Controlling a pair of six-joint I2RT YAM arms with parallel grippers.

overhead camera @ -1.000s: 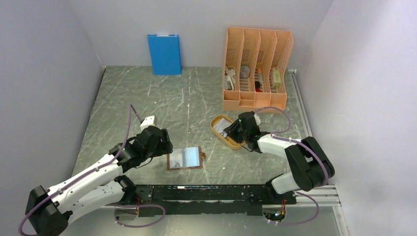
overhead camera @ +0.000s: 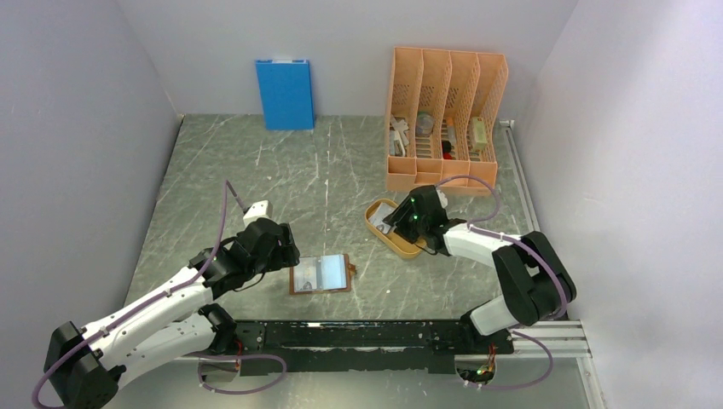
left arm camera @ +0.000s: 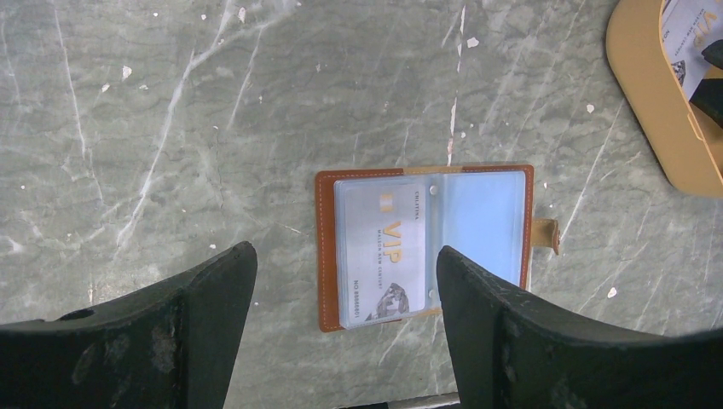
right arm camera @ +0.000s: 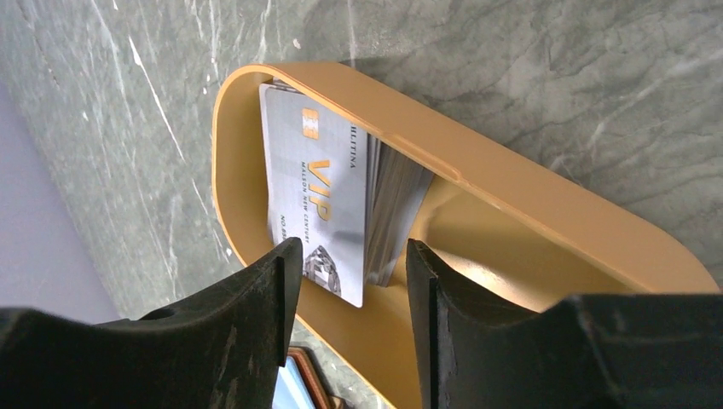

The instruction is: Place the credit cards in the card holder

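Note:
A tan oval box [overhead camera: 402,250] holds a stack of cards, topped by a white VIP card [right arm camera: 315,192]. My right gripper is inside or just over the box at that stack, open, with its fingertips either side of the stack's lower part. An open brown card holder [left arm camera: 326,256] lies on the marble table, with a VIP card [left arm camera: 379,247] in its clear left sleeve and a light blue right side. My left gripper hangs above the holder, open and empty.
A peach organiser [overhead camera: 441,175] with assorted items stands at the back right. A blue panel [overhead camera: 285,94] leans at the back wall. The table [overhead camera: 230,162] is clear at the back left and centre.
My right gripper has moved slightly toward the back and left over the box. The left arm and the holder have not moved.

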